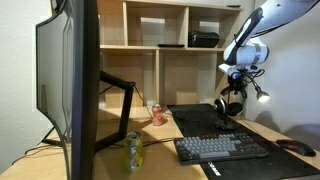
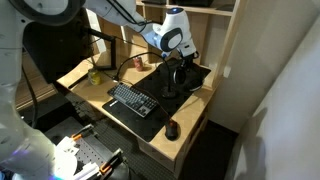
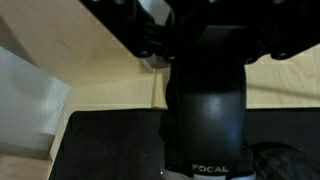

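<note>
Black headphones (image 3: 208, 125) fill the middle of the wrist view, with the word FOCAL on the headband. My gripper (image 1: 238, 87) is shut on the headband, at the right rear of the desk in exterior view 1. Below it hang the dark ear cups (image 1: 234, 108), low over the black desk mat (image 1: 190, 118). From above, in exterior view 2, the gripper (image 2: 187, 56) and the headphones (image 2: 181, 75) overlap near the shelf. Whether the cups touch anything beneath them is hard to tell, dark on dark. The fingertips are hidden by the band in the wrist view.
A keyboard (image 1: 218, 148) lies on the mat, with a dark mouse (image 2: 172, 130) to its right. A yellow can (image 1: 134, 151), a red can (image 1: 157, 115) and a large monitor (image 1: 75, 90) stand to the left. The wooden shelf (image 1: 140, 73) rises behind.
</note>
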